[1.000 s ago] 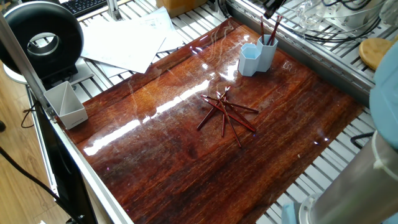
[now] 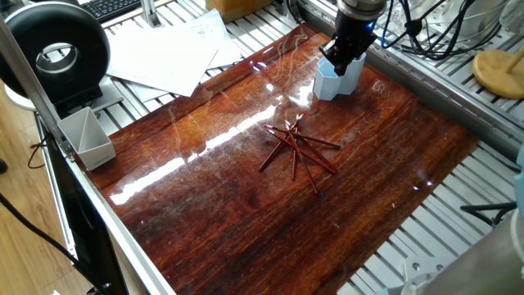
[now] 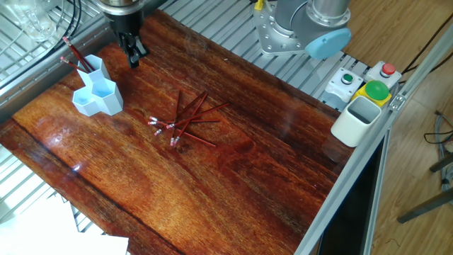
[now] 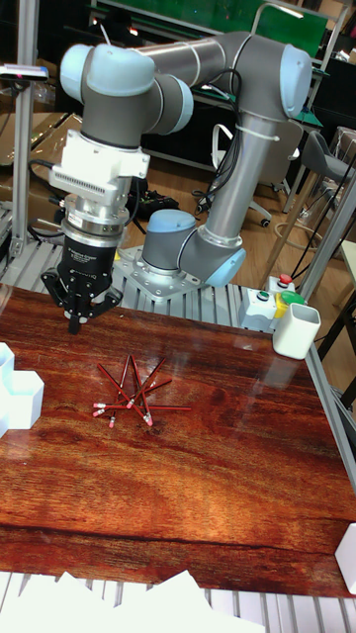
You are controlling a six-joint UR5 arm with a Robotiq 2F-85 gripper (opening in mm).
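Note:
Several dark red pencils lie crossed in a loose pile on the wooden board, their pale eraser ends bunched on one side. A pale blue holder of joined hexagonal cups stands near the board's edge. Pencils lean upright in its rear cup; the front cups look empty in that view. My gripper hangs above the board beside the holder, between it and the arm's base. Its fingertips meet in the third exterior view, with nothing visible between them. In the first exterior view the gripper overlaps the holder and hides the standing pencils.
A white open box stands at the board's far corner from the holder. Another white container sits beside the button boxes. Papers lie off the board's edge. Bare wood surrounds the pencil pile.
The gripper has come into the first exterior view from the top and lowered in front of the holder, covering its pencils. The arm at right has shifted; pile and holder have stayed put.

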